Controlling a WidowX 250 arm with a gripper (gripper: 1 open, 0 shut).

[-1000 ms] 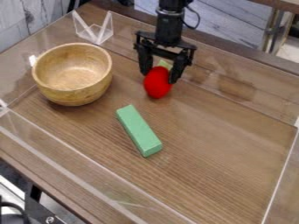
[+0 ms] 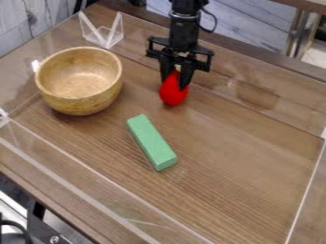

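My black gripper [image 2: 176, 71] hangs at the upper middle of the camera view, directly over a red rounded object [image 2: 174, 93] on the wooden table [image 2: 242, 172]. Its fingers reach down around the red object's top; whether they grip it I cannot tell. Something small and yellowish behind the gripper is mostly hidden.
A wide wooden bowl [image 2: 79, 80] stands at the left. A green block [image 2: 152, 142] lies below the middle. A clear plastic V-shaped stand [image 2: 99, 30] is at the upper left. The right and lower parts of the table are clear.
The arm has drawn in to a more upright, narrower pose over the red object, its fingers appearing closer together. The other objects have stayed in place.
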